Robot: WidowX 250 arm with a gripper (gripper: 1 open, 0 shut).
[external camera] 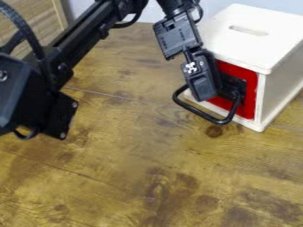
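A white box point(249, 35) with a red front panel point(246, 111) stands at the upper right. A black U-shaped bar on my gripper sits low in front of that panel, angled down over the floor. My gripper point(222, 89) points down against the red panel. Its fingertips are dark against the dark fittings there, so I cannot see whether they are shut or what lies between them.
The black arm reaches in from the top left. The wooden floor point(130, 177) is clear in the foreground and lower right. A pale wall runs along the back, with a wooden panel at the upper left.
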